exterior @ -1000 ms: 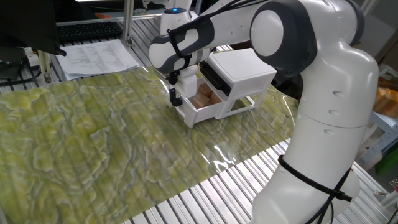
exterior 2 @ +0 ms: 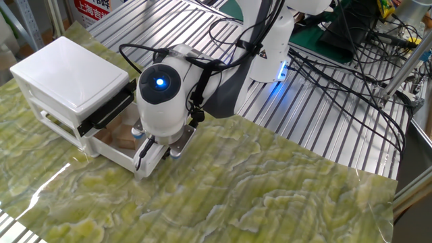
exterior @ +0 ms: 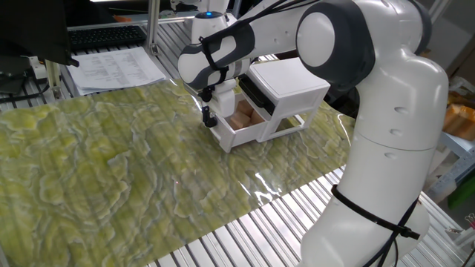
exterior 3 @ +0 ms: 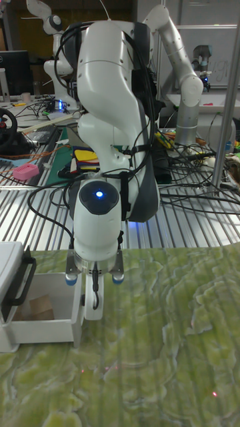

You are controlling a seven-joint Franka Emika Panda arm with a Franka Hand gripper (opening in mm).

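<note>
A small white drawer unit (exterior: pixel 289 85) stands on the green marbled sheet, its lower drawer (exterior 2: pixel 111 156) pulled out. Brown block-like items (exterior: pixel 241 117) lie inside that drawer. My gripper (exterior: pixel 210 117) points down at the drawer's outer front end, close against it. In the third exterior view, the hand (exterior 3: pixel 97 231) hangs over the drawer's right end, beside the front panel (exterior 3: pixel 76 317). The fingers are mostly hidden by the hand and its fittings, so their opening and any contact cannot be made out.
A black handle-like bar (exterior 2: pixel 108 108) runs along the unit's upper front edge. Printed papers (exterior: pixel 115 70) and a keyboard (exterior: pixel 107 35) lie behind the sheet. The green sheet (exterior: pixel 89 185) is clear away from the unit. Loose cables (exterior 2: pixel 351 88) trail near the arm's base.
Almost nothing differs. The arm's elbow has shifted very slightly, while the drawer, its contents and the hand look to be in the same place.
</note>
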